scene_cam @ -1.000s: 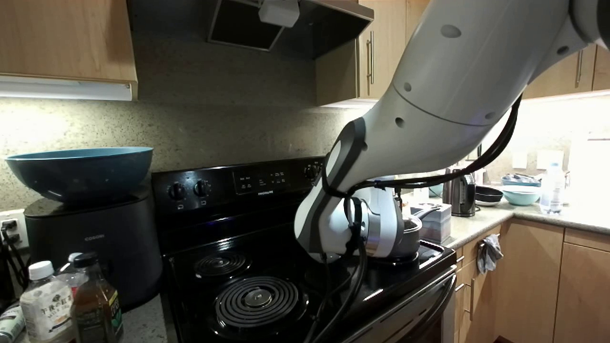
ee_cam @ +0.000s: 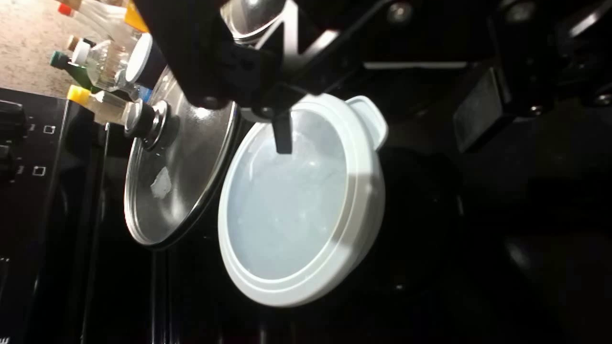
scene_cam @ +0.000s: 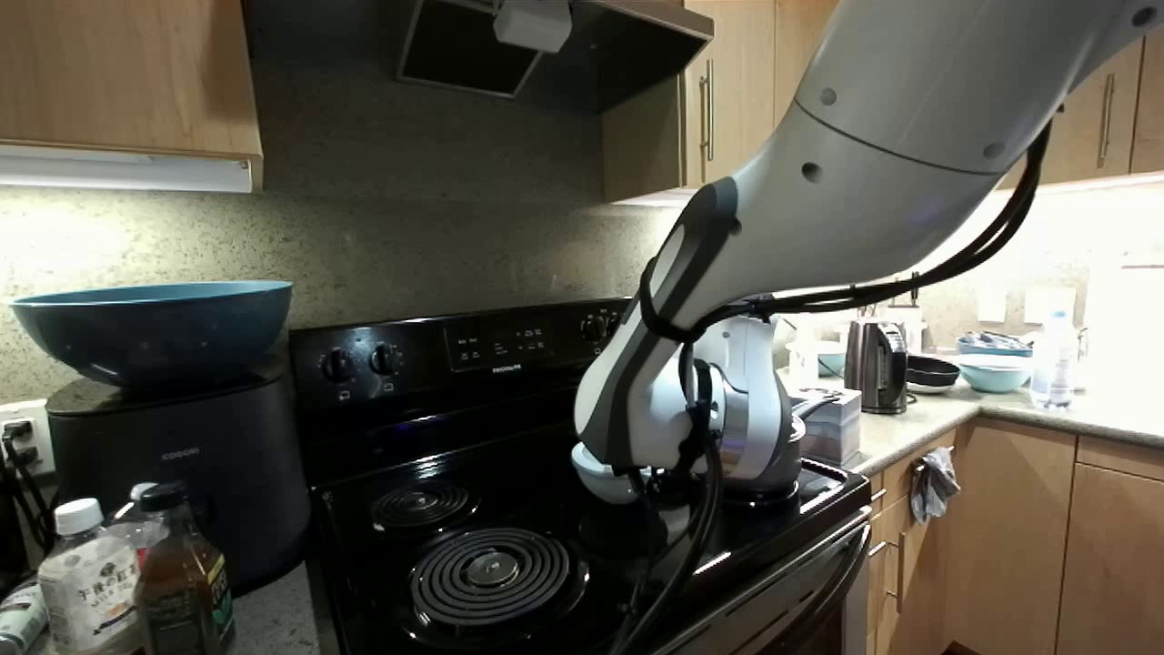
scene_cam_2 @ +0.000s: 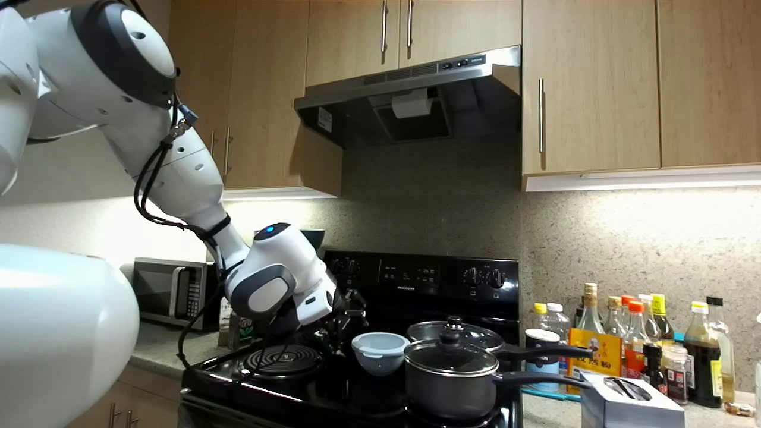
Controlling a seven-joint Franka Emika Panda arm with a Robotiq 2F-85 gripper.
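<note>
A pale blue bowl [scene_cam_2: 380,354] with a whitish rim and a side tab sits on the black stove, left of the lidded pots. From the wrist view, the same bowl [ee_cam: 287,200] fills the middle, its pale, cloudy round face toward the camera. My gripper is open, with a wide gap between its fingers. One dark finger [ee_cam: 282,133] overlaps the bowl's upper part in that view; whether it touches cannot be told. The other finger's pad [ee_cam: 479,109] lies to the right of the bowl, over dark stovetop. In exterior view 1, the arm partly covers the bowl [scene_cam: 603,478].
A grey saucepan [scene_cam_2: 449,389] with a glass lid stands right beside the bowl, and another lidded pan [scene_cam_2: 428,330] sits behind it. Their handles reach right toward a box [scene_cam_2: 631,406] and several bottles. The left coil burners [scene_cam: 491,573] are bare.
In exterior view 1, my arm has risen and shifted right. The bowl, almost wholly hidden behind the wrist before, now shows at its left side.
</note>
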